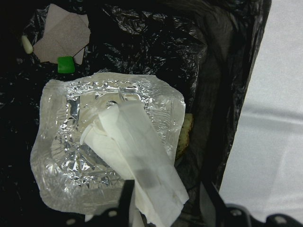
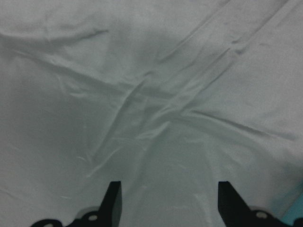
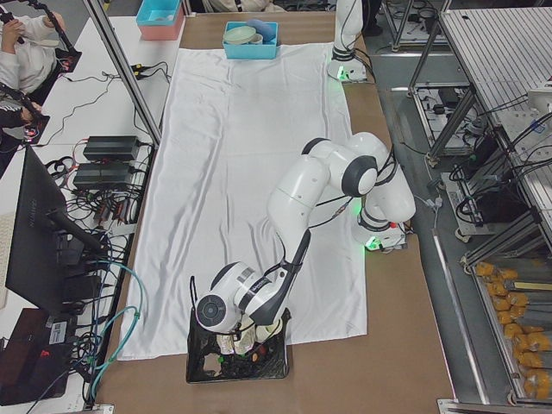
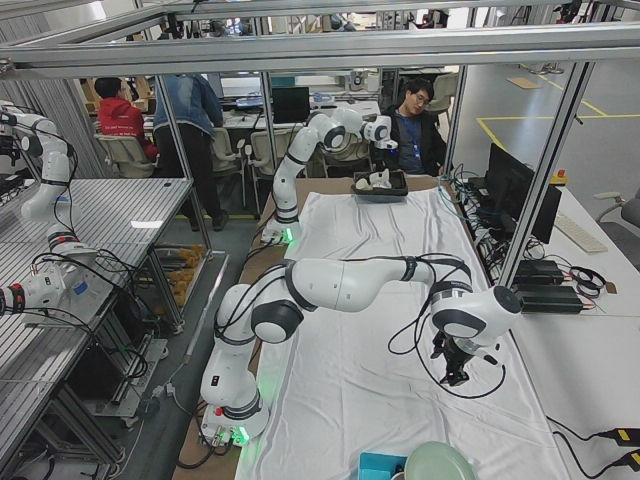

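Observation:
A black lined bin sits at the cloth's near edge in the camera left view. Inside, the left wrist view shows a clear crinkled package under crumpled white paper, with cardboard scraps and a green piece. My left gripper is low over the bin, fingers apart around part of the paper; whether it grips is unclear. My right gripper stands open over bare white cloth, nothing between its fingers.
A blue container with plates stands at the opposite end of the cloth. The cloth between the ends is clear. A monitor and cables line one side.

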